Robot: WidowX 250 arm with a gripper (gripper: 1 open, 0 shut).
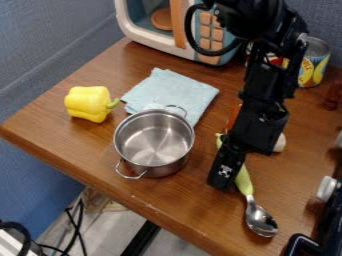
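The black gripper [227, 172] is low over the right part of the wooden table, at a spoon [259, 220] with a pale yellow-green handle [243, 184]. The handle runs under the gripper's fingers, and the bowl of the spoon points toward the front edge. Whether the fingers are closed on the handle is hidden by the dark gripper body. A steel pot [154, 142] stands just left of the gripper. Behind the gripper an orange and white object is mostly hidden.
A yellow pepper [88, 102] lies at the left, a light blue cloth [171, 92] behind the pot. A toy microwave [163, 20] and a can [315, 62] stand at the back. A black appliance is at the right edge.
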